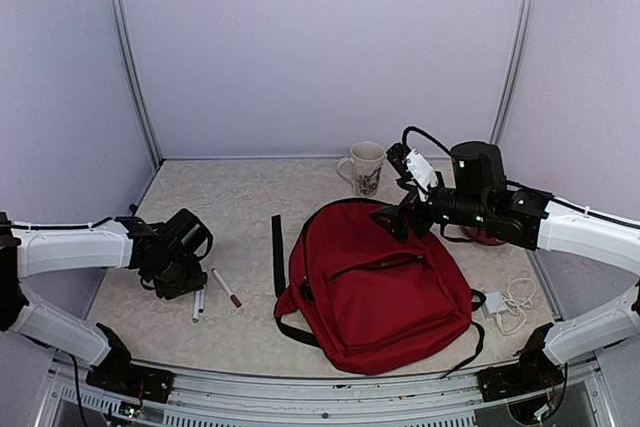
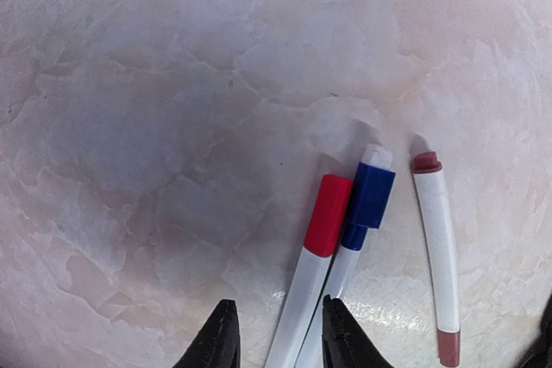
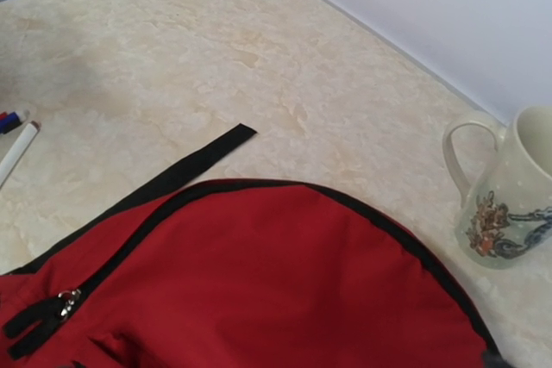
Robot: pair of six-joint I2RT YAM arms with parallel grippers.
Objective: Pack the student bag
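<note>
Three whiteboard markers lie at the left of the table. In the left wrist view, a red-capped marker (image 2: 326, 217) and a blue-capped marker (image 2: 371, 196) lie side by side; a brown-red-capped marker (image 2: 438, 239) lies apart to their right. Above the pair is my left gripper, its fingers apart; the red-capped marker's body shows in the gap, and the blue one's passes partly behind the right finger (image 2: 345, 342). The red backpack (image 1: 375, 292) lies flat at centre right. Over its top edge hangs my right gripper (image 1: 395, 224), open, with nothing seen in it.
A patterned mug (image 1: 366, 169) stands behind the backpack. A white charger with cable (image 1: 515, 307) lies to the right, and a red object (image 1: 487, 237) is partly hidden behind the right arm. Bare table stretches across the back left.
</note>
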